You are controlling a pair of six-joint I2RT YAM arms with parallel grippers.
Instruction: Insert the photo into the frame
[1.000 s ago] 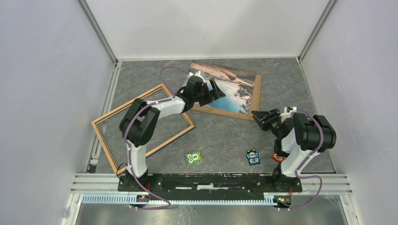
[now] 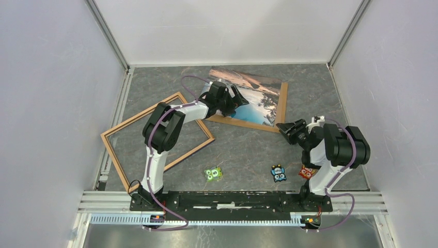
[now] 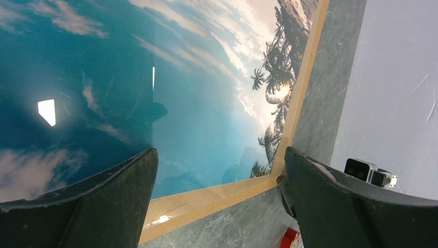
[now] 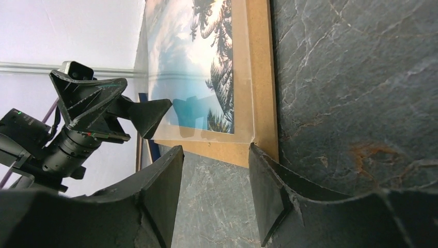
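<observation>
The photo, a beach scene with palms, lies on a brown backing board; bare board shows along its right and front sides. In the right wrist view a clear sheet reaches past the photo's edge. My left gripper is over the photo, its fingers spread and empty. At the board's front right corner is my right gripper, fingers apart; its right fingertip overlaps the corner, but contact cannot be told. An empty wooden frame rests at the left, partly hidden by my left arm.
A green owl figure, a blue one and a red one lie near the front edge. Grey floor between board and front is otherwise clear. White walls stand at the back and both sides.
Over the last second my left arm has shifted slightly right and its elbow has swung right. The right arm has barely moved. Photo, board and frame have stayed in place.
</observation>
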